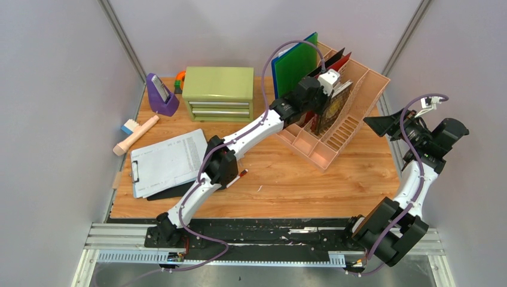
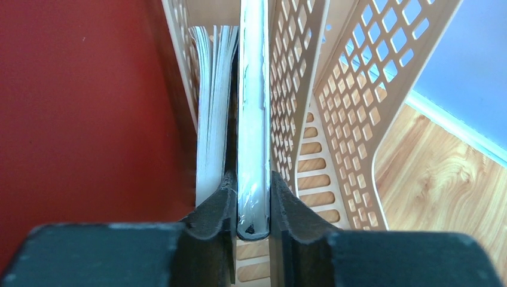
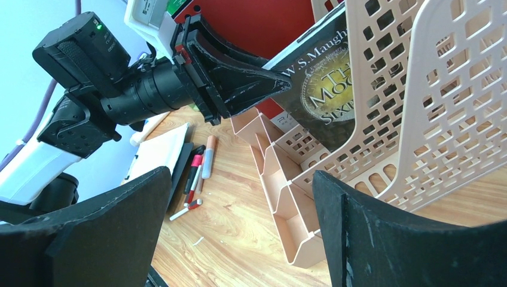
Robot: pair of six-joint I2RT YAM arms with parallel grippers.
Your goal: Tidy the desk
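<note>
A dark book (image 3: 330,89) with a yellow round title stands in a compartment of the peach organizer (image 1: 369,89). In the left wrist view the book's pale edge runs between the two fingers of my left gripper, which are close on either side of its near end. Beside it, pale paper edges (image 2: 214,107) stand in the same compartment. Left of these rises a red folder (image 2: 89,119). Over the desk's right edge hangs my right gripper, open and empty, its fingers wide apart.
A green folder (image 1: 297,67) stands in the organizer's rear left. Further left are a green drawer box (image 1: 219,86), a purple holder (image 1: 161,98), a clipboard (image 1: 170,164) and a wooden roller (image 1: 136,136). Markers (image 3: 194,173) lie near the clipboard. The desk's front right is clear.
</note>
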